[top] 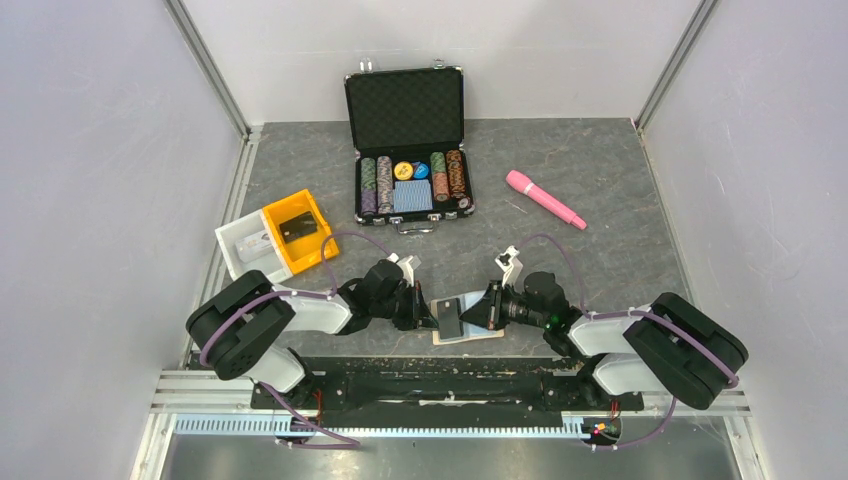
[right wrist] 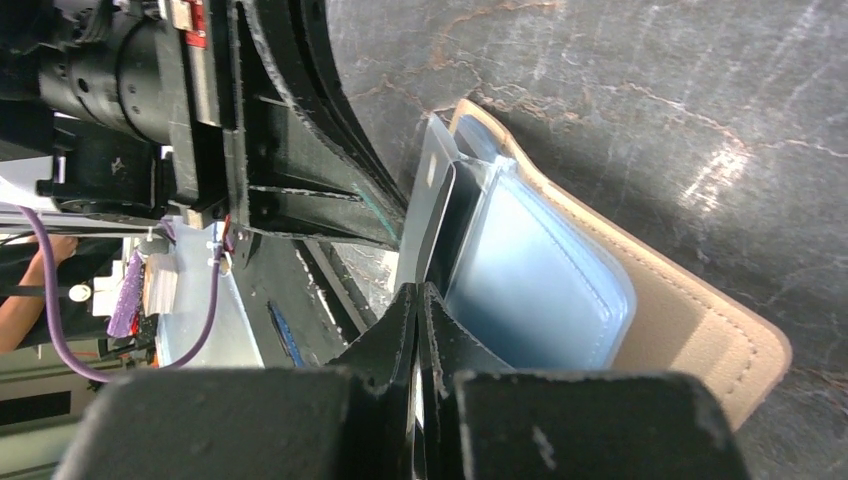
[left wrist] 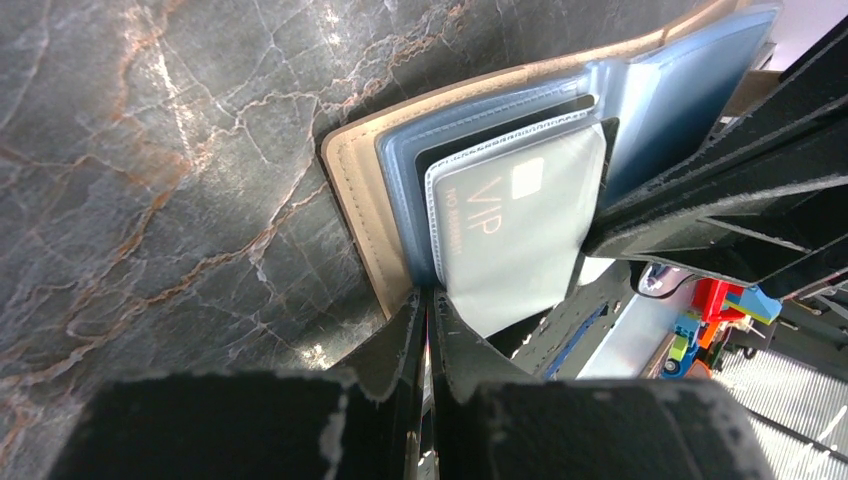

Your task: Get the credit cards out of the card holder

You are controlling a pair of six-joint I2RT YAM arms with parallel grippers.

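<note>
The card holder lies open on the table, with a beige cover and clear bluish sleeves. A dark card marked VIP, pale from glare, shows in a sleeve in the left wrist view; its dark face is up in the top view. At the holder's left edge, my left gripper is shut on the sleeve edge, its exact grip partly hidden. My right gripper is shut against the raised edge of the card sleeve, and nothing clearly shows between its fingertips.
An orange and white box with a dark card in its orange part stands at left. Behind is an open poker chip case; a pink pen-like object lies at right. Clear table lies between them.
</note>
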